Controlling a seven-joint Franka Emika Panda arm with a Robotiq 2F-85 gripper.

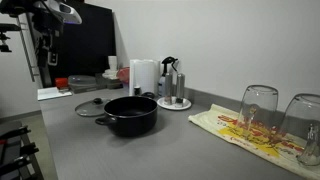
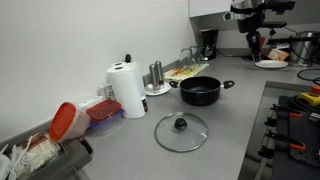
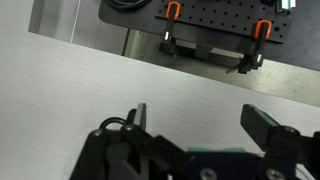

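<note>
A black two-handled pot (image 1: 132, 122) stands open-topped on the grey counter (image 1: 185, 155). Its glass lid (image 2: 181, 133) lies flat beside it, with the dark knob facing up. High at the left of exterior view 1, and upper right in exterior view 2 (image 2: 257, 42), is my gripper, well apart from both pot and lid. In the wrist view its two dark fingers (image 3: 139, 117) are spread wide, and nothing is between them.
Two upside-down glasses (image 1: 258, 106) rest on a yellow-and-white cloth (image 1: 232, 128). Along the back stand a paper towel roll (image 2: 126, 88), bottles and shakers (image 1: 179, 86). Containers with red lids (image 2: 69, 122) sit at the counter's far end. Bare counter surrounds the lid.
</note>
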